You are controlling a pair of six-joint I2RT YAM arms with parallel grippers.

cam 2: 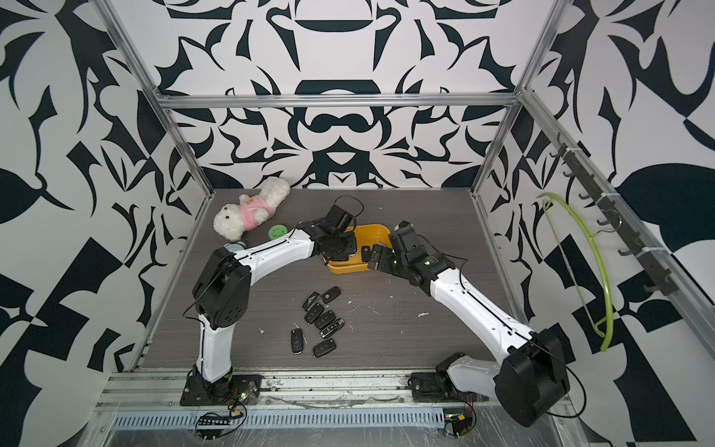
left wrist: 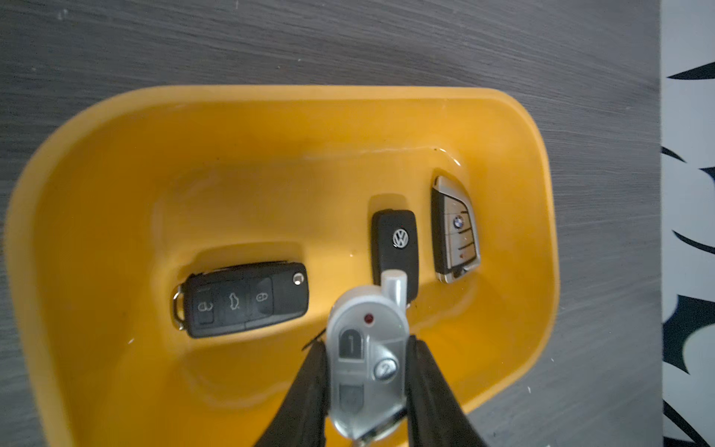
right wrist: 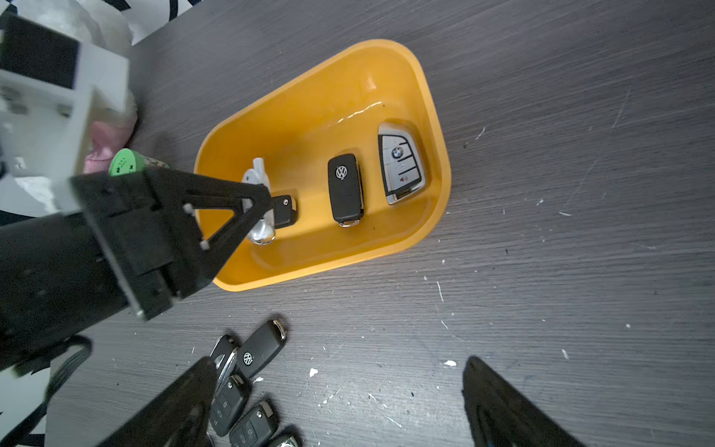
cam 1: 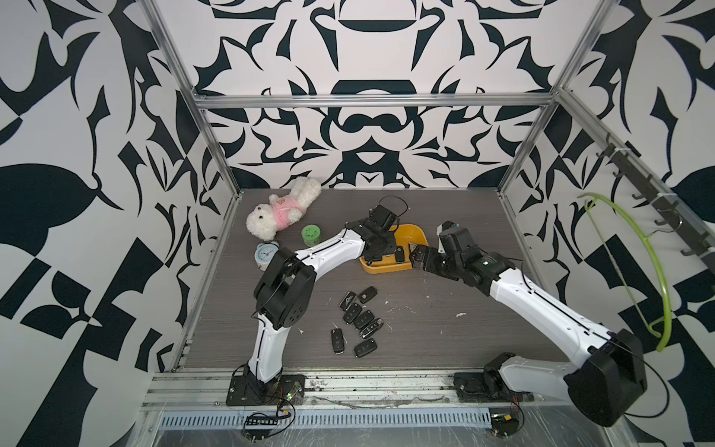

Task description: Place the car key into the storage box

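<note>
My left gripper is shut on a silver key with two buttons and a small red dot. It holds the key over the yellow storage box, near the box's left part in the right wrist view. Inside lie a black folding key, a black VW key and a silver BMW key. My right gripper stands open by the box's right side, its fingers wide apart with nothing held between them. In the top left view the left arm hides part of the box.
Several dark keys lie in a cluster on the table in front of the box. A plush toy, a green-lidded jar and a clock stand at the left. The table right of the box is clear.
</note>
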